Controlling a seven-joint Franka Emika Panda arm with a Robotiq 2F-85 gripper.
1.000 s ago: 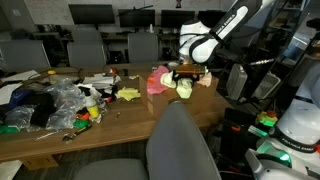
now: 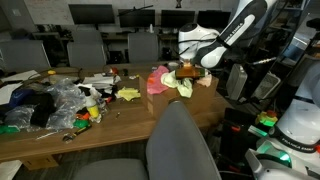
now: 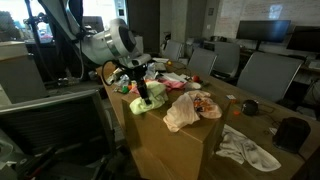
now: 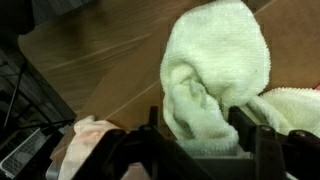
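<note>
A pale green towel (image 4: 215,55) lies bunched on the brown cardboard box in the wrist view, with a raised fold running down between my gripper's fingers. My gripper has its dark fingers spread to either side of this fold; whether they press on the cloth is not clear. In the second exterior view, the gripper (image 3: 144,92) points down into the towel (image 3: 153,101) near the table's corner. The same towel (image 2: 184,88) shows small under the arm in the first exterior view.
A peach cloth (image 3: 186,112) lies beside the towel at the table edge. Pink cloth (image 2: 156,80) and a yellow cloth (image 2: 128,94) lie farther along the table. Plastic bags (image 2: 68,105) and bottles crowd its other end. A grey chair (image 2: 180,150) stands in front.
The arm has shifted slightly over the towel, its gripper staying low at the cloth. The other things on the table look unmoved.
</note>
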